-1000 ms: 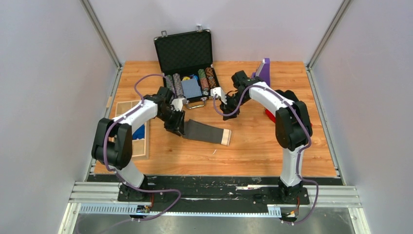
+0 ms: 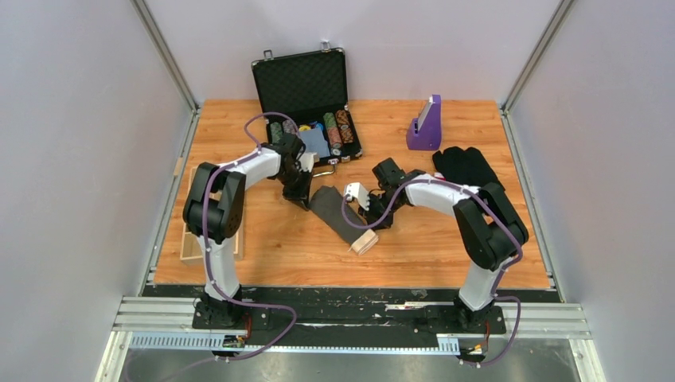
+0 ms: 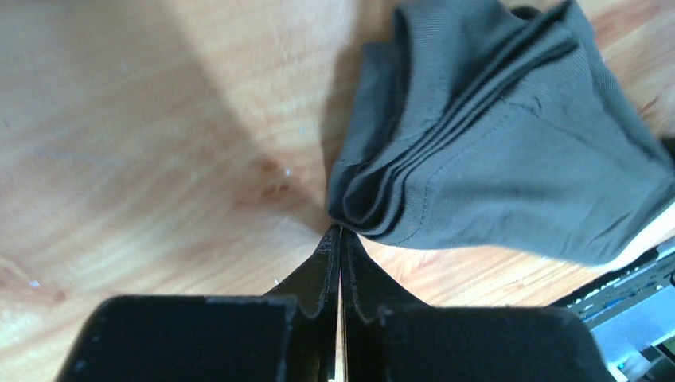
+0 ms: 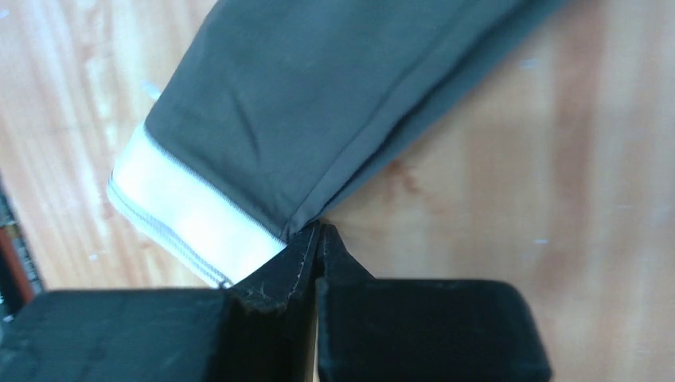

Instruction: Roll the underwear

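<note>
The dark grey underwear lies folded into a long strip, slanting across the table's middle, its pale waistband toward the front. In the left wrist view, my left gripper is shut, its fingertips against the lower corner of the layered cloth end. No cloth clearly shows between those fingers. Seen in the right wrist view, my right gripper is also shut. Its tips touch the strip's long edge where the grey fabric meets the white waistband; whether any cloth is pinched there is hidden.
Behind the arms stands an open black case with chip rolls. A purple holder and black cloth sit at the back right. A wooden tray is partly under the left arm. The front middle of the table is bare.
The underwear strip has turned from nearly level to a steep slant, its waistband end swinging toward the front. My right gripper came forward to its edge; the left one shifted right and back.
</note>
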